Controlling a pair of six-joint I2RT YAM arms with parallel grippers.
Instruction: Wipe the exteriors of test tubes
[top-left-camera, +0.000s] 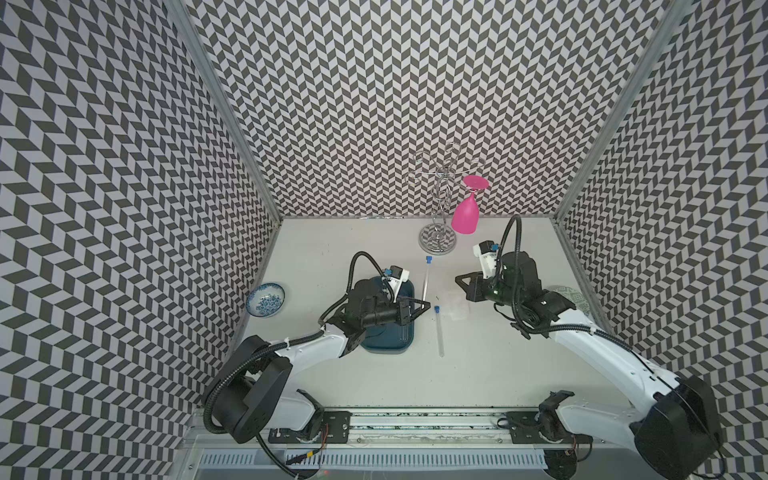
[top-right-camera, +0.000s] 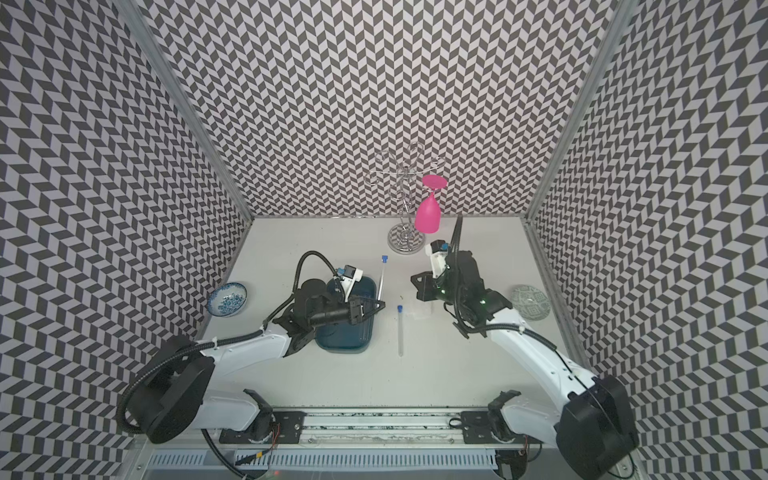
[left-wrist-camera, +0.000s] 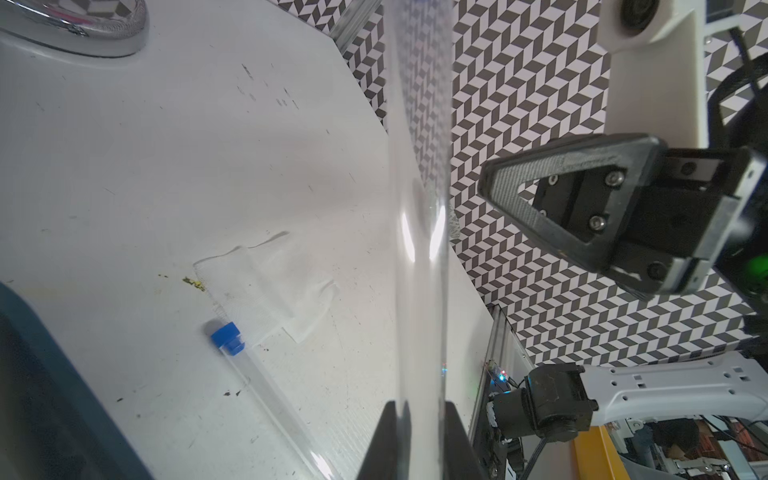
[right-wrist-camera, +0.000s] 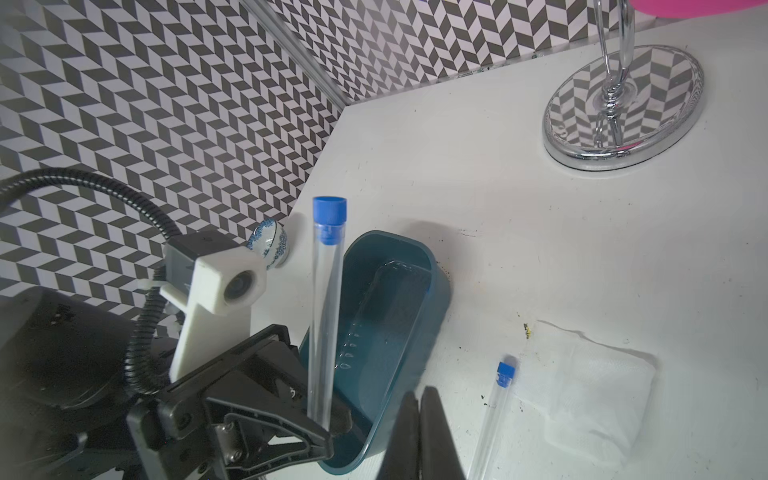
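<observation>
A clear test tube with a blue cap (right-wrist-camera: 325, 296) stands upright in my left gripper (top-left-camera: 424, 307), whose fingers are shut on its lower end. A second blue-capped tube (top-left-camera: 439, 332) lies on the table between the arms. Beside its cap, the white wipe cloth (right-wrist-camera: 596, 392) is spread flat on the tabletop, partly folded. My right gripper hangs above the table, away from the cloth, its fingertips together with nothing between them. In the left wrist view, the held tube (left-wrist-camera: 421, 264) runs up the middle and the cloth lies beyond it.
A dark blue bin (right-wrist-camera: 436, 320) sits under the left arm. At the back are a chrome stand (top-left-camera: 437, 238) and a pink goblet (top-left-camera: 466, 214) hung on it. A patterned bowl (top-left-camera: 265, 300) is far left, a greenish dish (top-right-camera: 531, 301) far right. The front table is clear.
</observation>
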